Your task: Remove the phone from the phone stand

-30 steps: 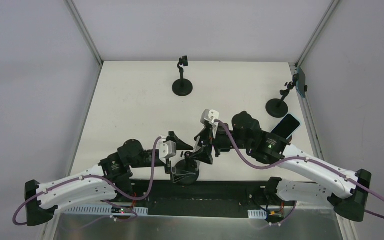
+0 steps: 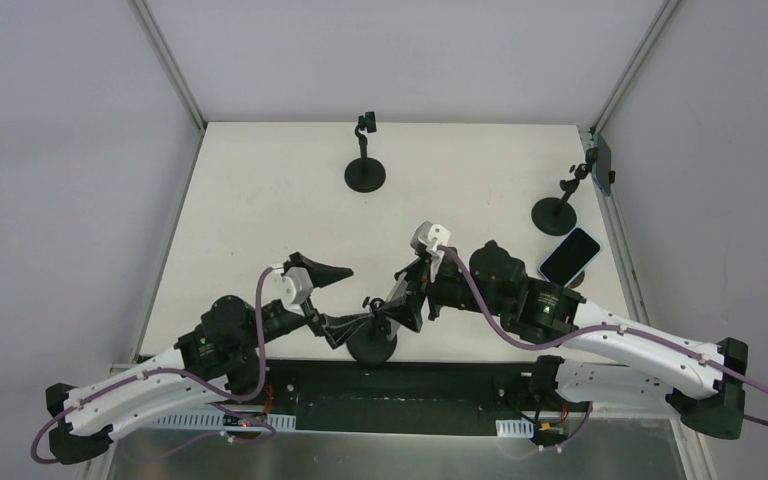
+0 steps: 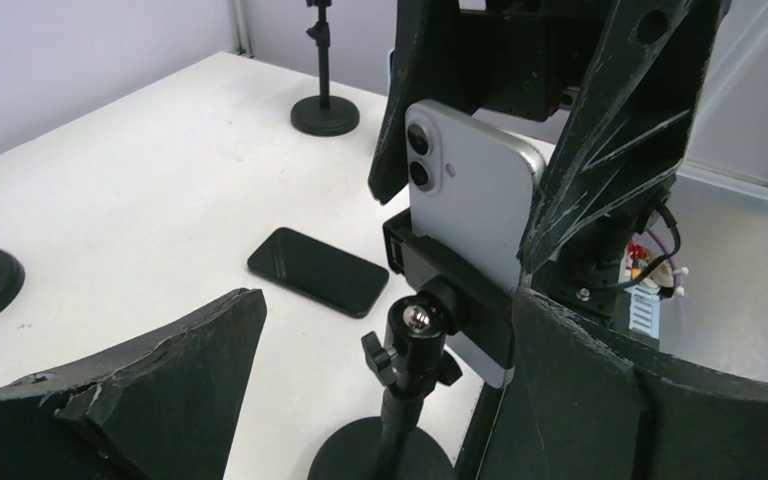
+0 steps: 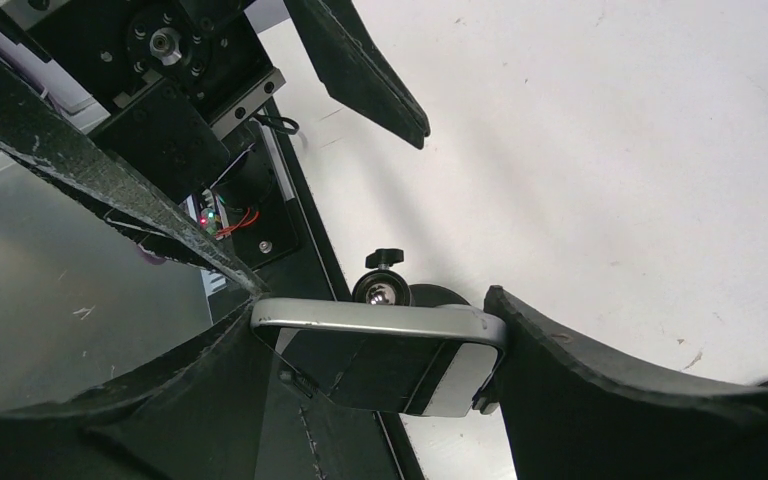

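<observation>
A silver phone (image 3: 475,180) with two camera lenses stands upright in the clamp of a black phone stand (image 3: 410,350) at the table's front edge. My right gripper is shut on the phone's upper part, seen end-on between its fingers in the right wrist view. My left gripper is open, left of and behind the stand in the top view, with nothing between its fingers.
A dark phone (image 2: 569,256) lies at the table's right. Two other stands (image 2: 364,176) (image 2: 554,216) stand at the back and right, the right one holding a phone (image 2: 603,160). The table's left half is clear.
My left gripper has drawn back leftward from the stand. My right gripper has shifted slightly rightward in the top view, still on the phone.
</observation>
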